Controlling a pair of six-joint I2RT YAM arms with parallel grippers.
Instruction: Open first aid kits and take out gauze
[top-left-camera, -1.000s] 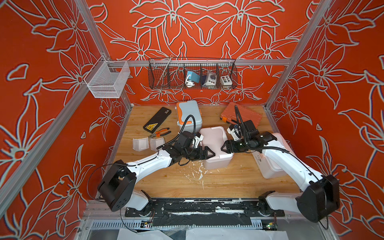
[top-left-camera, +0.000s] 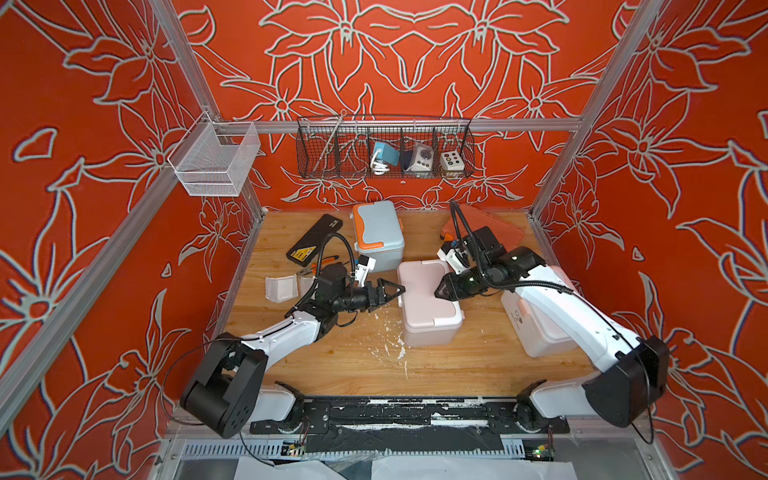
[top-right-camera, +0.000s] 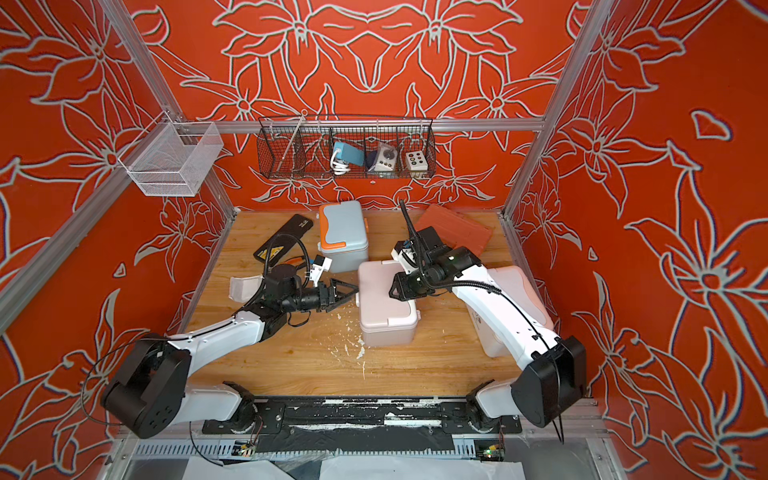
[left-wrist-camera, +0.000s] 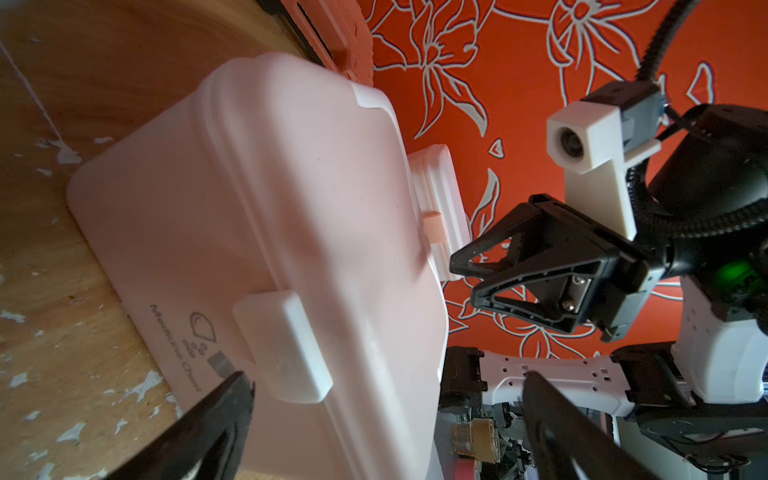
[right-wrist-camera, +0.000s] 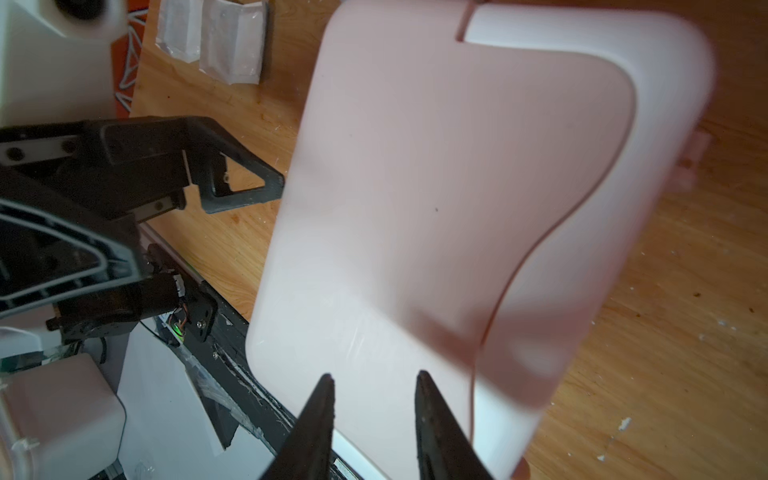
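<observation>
A pale pink first aid kit (top-left-camera: 426, 292) stands in the middle of the table with its lid down. Its side bears a white latch (left-wrist-camera: 284, 345) and the words "Medicine Chest" in the left wrist view. My left gripper (top-left-camera: 396, 293) is open beside the kit's left side, nothing between its fingers. Over the right part of the lid is my right gripper, part open and empty. Two white packets, perhaps gauze (right-wrist-camera: 232, 40), lie on the wood left of the kit. Whatever is inside the kit is hidden.
Another pink kit (top-left-camera: 544, 329) is at the right, partly under my right arm. A grey-and-orange box (top-left-camera: 379, 232) stands behind. A black case (top-left-camera: 315, 238) lies back left, an orange case (top-left-camera: 496, 229) back right. Bare wood lies in front.
My left gripper has drawn back left from the kit. The kit has shifted slightly towards the front left. My right gripper has moved left and up, over the lid.
</observation>
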